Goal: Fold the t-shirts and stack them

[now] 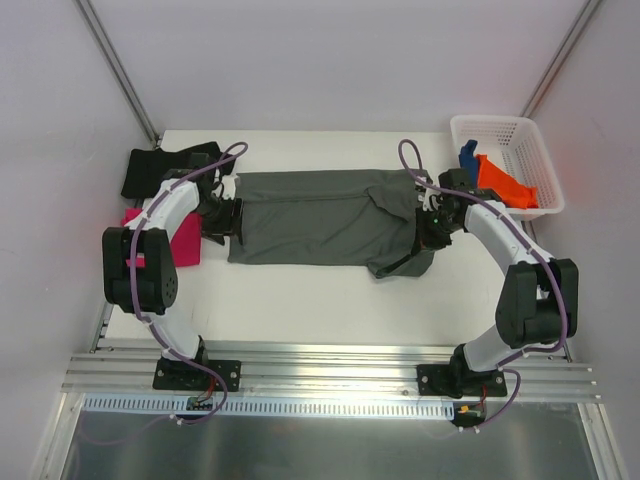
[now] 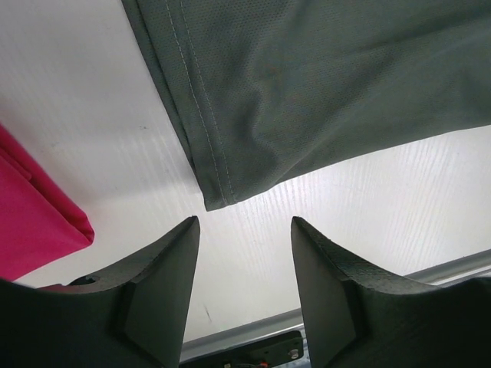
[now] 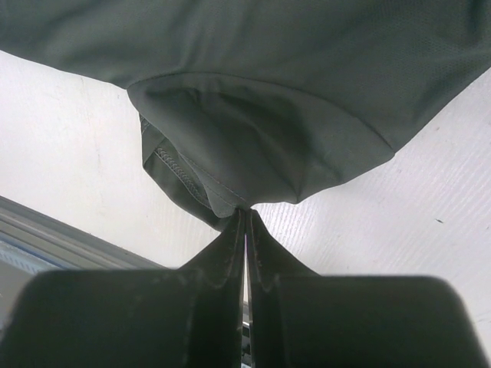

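A dark grey-green T-shirt [image 1: 310, 225] lies spread across the table, its right part rumpled. My left gripper [image 1: 230, 225] is over its left end; in the left wrist view the fingers [image 2: 157, 291] stand open, just short of the stitched hem corner [image 2: 215, 184], nothing between them. My right gripper is shut at the bunched lower right edge, its tips at a fold of fabric; whether cloth is pinched between them is hard to tell.
A folded black cloth [image 1: 150, 170] and a pink cloth [image 1: 185, 245] lie at the left. A white basket [image 1: 540, 150] with orange and blue cloths stands at the back right. The table's front half [image 1: 290, 305] is clear.
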